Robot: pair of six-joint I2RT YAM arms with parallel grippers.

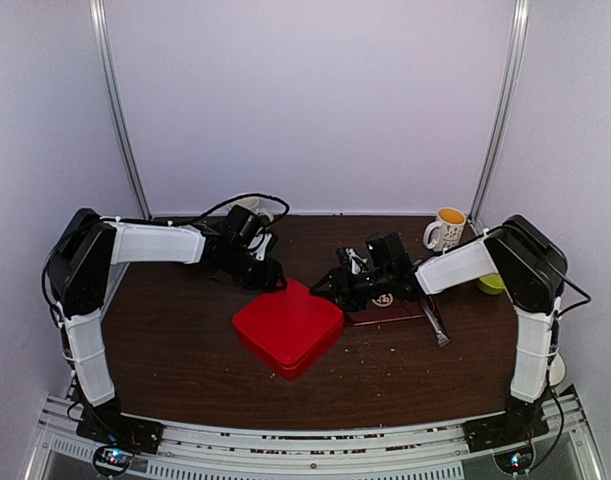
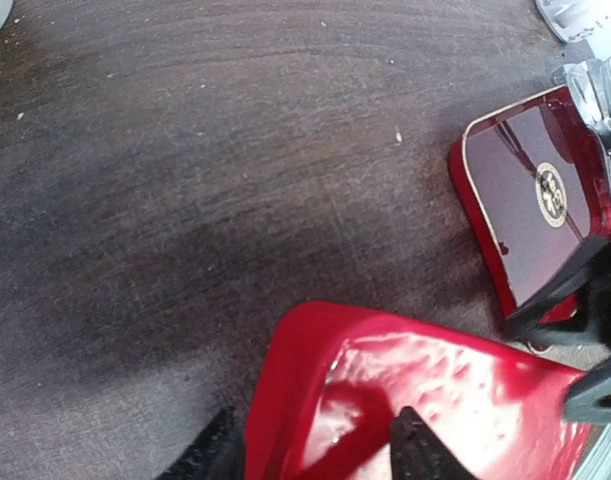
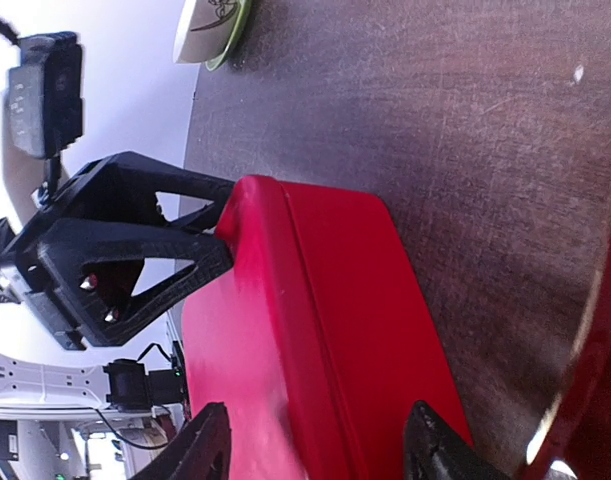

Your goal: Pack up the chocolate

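A closed red box [image 1: 285, 325] lies mid-table, turned at an angle. My left gripper [image 1: 270, 280] is at its back left corner, my right gripper [image 1: 325, 290] at its back right corner; both are at the box's edge, fingertips partly out of sight. In both wrist views the red box fills the lower part of the frame between or beside the fingertips. A dark red tin [image 2: 505, 200] with a round gold emblem lies to the right of the box, partly under my right arm, with a metal utensil [image 1: 435, 325] on it.
An orange-lined mug [image 1: 445, 228] and a yellow-green bowl [image 1: 491, 284] stand at the back right. A white mug [image 1: 243, 203] is behind my left arm. The front and left of the table are clear.
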